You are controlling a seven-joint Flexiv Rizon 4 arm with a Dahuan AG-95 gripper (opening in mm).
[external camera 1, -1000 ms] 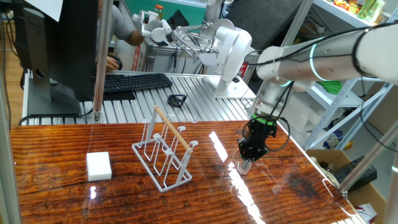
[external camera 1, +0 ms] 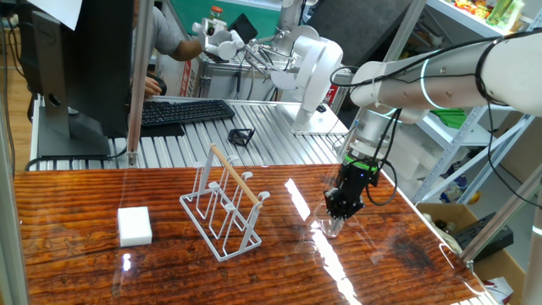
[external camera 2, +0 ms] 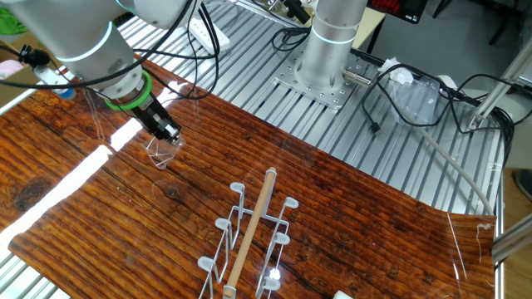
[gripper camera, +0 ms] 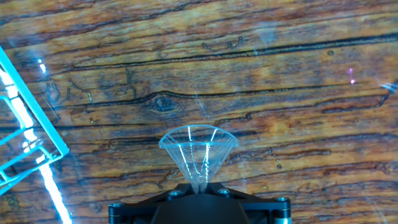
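A clear, cone-shaped glass (gripper camera: 199,152) sits at my gripper, its wide rim facing away from the fingers. The fingertips are closed together on its narrow end in the wrist view. In the second exterior view the transparent glass (external camera 2: 161,154) appears just beyond the gripper tips (external camera 2: 172,135), against the wooden tabletop. From the first exterior view the gripper (external camera 1: 335,207) points down at the right part of the table, the glass (external camera 1: 334,228) faint against glare. Whether the glass touches the table I cannot tell.
A white wire drying rack (external camera 1: 222,254) with a wooden top bar (external camera 1: 235,174) stands left of the gripper; its corner (gripper camera: 59,152) enters the wrist view. Farther left lies a white block (external camera 1: 134,226). The wooden table (external camera 1: 288,271) between and in front is bare.
My arm has shifted only very slightly, the gripper keeping nearly the same place with the glass. Behind the table, a white jointed device has swung a little to the right and down.
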